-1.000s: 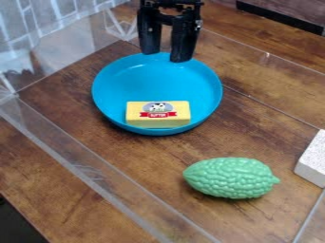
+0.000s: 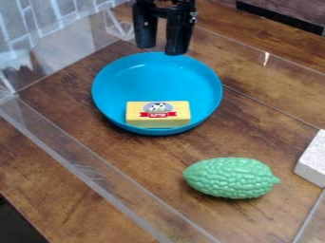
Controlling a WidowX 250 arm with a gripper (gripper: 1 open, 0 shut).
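My black gripper (image 2: 162, 38) is at the top centre, above the far part of a blue plate (image 2: 158, 77), its two fingers apart with nothing between them. A yellow butter box (image 2: 158, 115) with a cow label lies in the front part of the plate. A green bumpy melon-like toy (image 2: 231, 177) lies on the wood floor in front, to the right.
A white block (image 2: 313, 159) is at the right edge. Clear plastic walls border the wooden surface (image 2: 76, 161) at left and back. The wood left of the melon is bare.
My gripper has shifted slightly upward in the view over the last second. The plate, box, melon and block are where they were.
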